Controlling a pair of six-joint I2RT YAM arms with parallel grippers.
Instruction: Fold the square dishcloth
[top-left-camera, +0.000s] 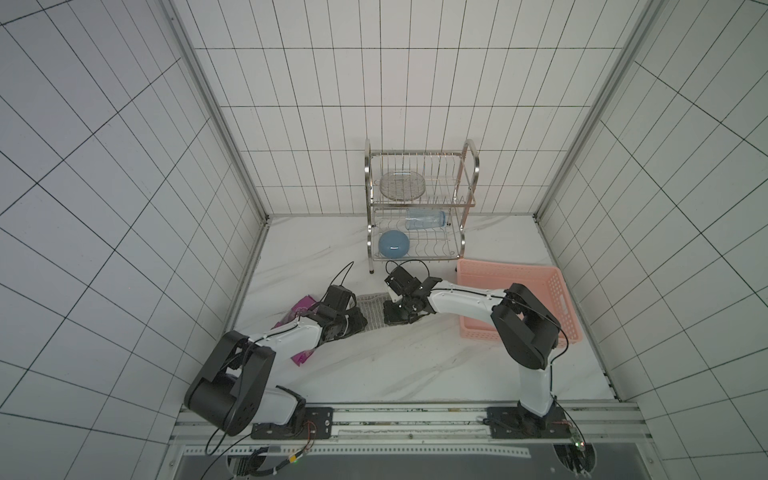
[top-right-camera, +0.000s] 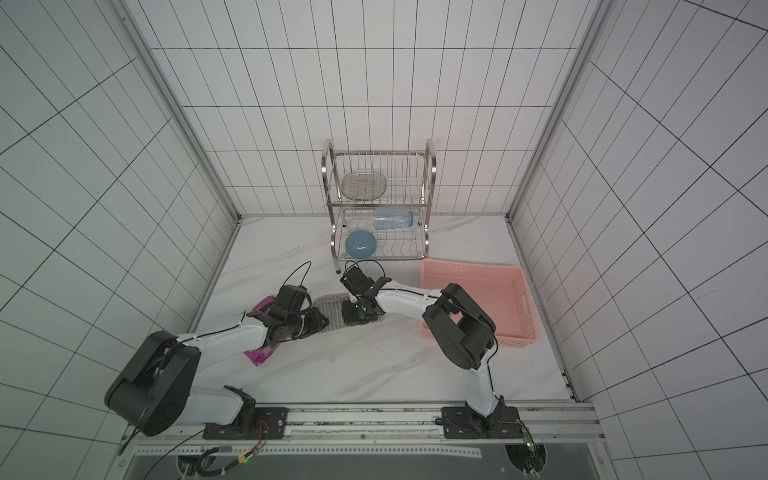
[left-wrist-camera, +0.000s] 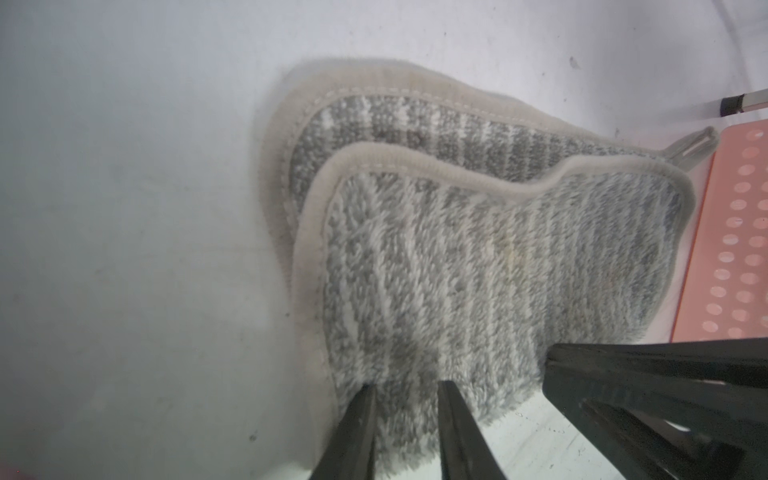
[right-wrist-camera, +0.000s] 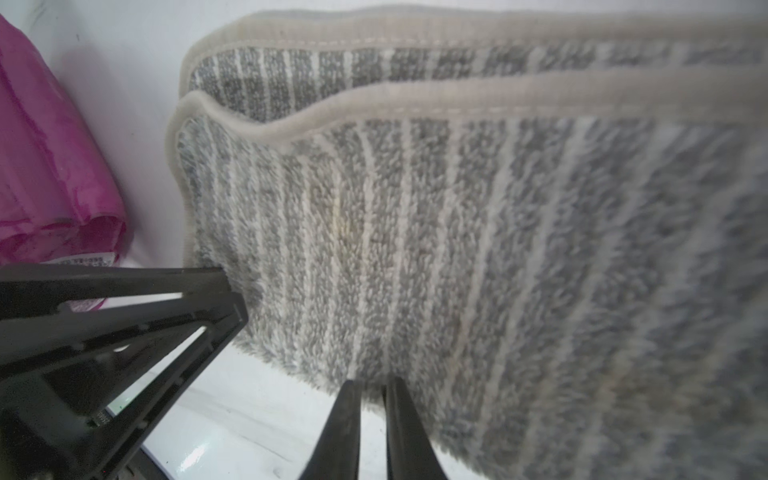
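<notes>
The grey striped dishcloth (left-wrist-camera: 472, 272), edged in beige, lies doubled over; its upper layer leaves a strip of the lower layer (right-wrist-camera: 276, 76) bare along the far side. At its near folded edge in the left wrist view, my left gripper is shut on the cloth. In the right wrist view, my right gripper is shut on the same near edge, farther right. Both top views show the two arms covering much of the cloth, leaving a patch (top-left-camera: 373, 308) visible between them.
A magenta cloth or bag (right-wrist-camera: 56, 160) lies left of the dishcloth, partly under my left arm. The pink basket (top-left-camera: 569, 308) stands at the right beneath my right arm. Behind is a metal dish rack (top-left-camera: 420, 204). The front counter is clear.
</notes>
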